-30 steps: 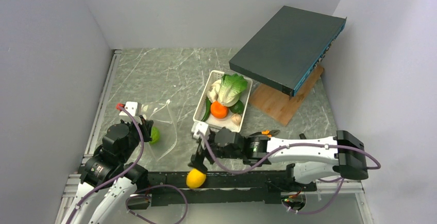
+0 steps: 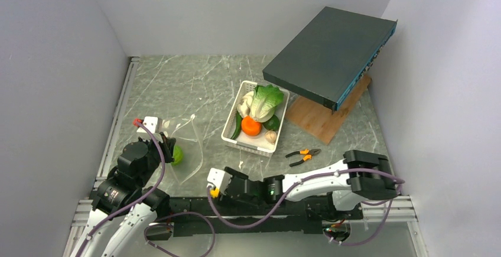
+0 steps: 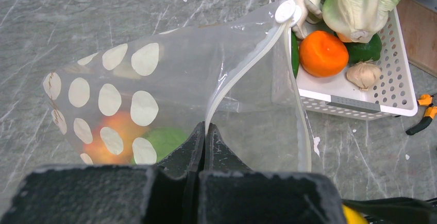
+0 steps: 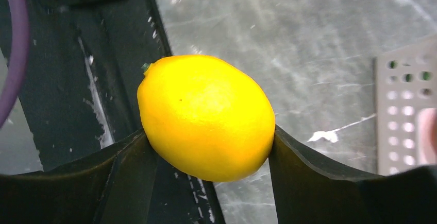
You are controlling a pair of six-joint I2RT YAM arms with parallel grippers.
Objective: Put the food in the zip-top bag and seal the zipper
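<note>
The zip top bag (image 3: pixel 247 131) lies at the left of the table, holding a green item (image 2: pixel 178 155) and a red-orange item (image 3: pixel 123 126) seen through the plastic. My left gripper is shut on the edge of the bag's opening at its zipper strip (image 3: pixel 257 51); the white slider (image 3: pixel 286 12) sits at the far end. My right gripper is shut on a yellow lemon-like fruit (image 4: pixel 206 110) over the dark front edge of the table, right of the bag.
A white basket (image 2: pixel 248 143) with lettuce, orange and other vegetables stands centre. Pliers (image 2: pixel 304 156) lie right of it. A cutting board (image 2: pixel 316 121) and a dark panel (image 2: pixel 328 50) are at back right. The back left table is clear.
My right gripper came down with the yellow fruit at the front edge. The left arm is unchanged.
</note>
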